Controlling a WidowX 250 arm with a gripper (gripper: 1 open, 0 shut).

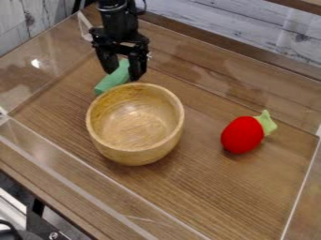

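My black gripper (120, 61) is at the top centre-left of the view, over a green object (112, 81) lying on the wooden table. Its fingers look spread apart, near or around the upper end of the green object; whether they touch it I cannot tell. Below, a large tan bowl (134, 124) stands empty, just beside the green object.
A red object (242, 136) with a pale green top lies on the right of the table (213, 192). The table is clear at the front and upper right. A light wall borders the upper left, and some dark cables show at the bottom-left corner.
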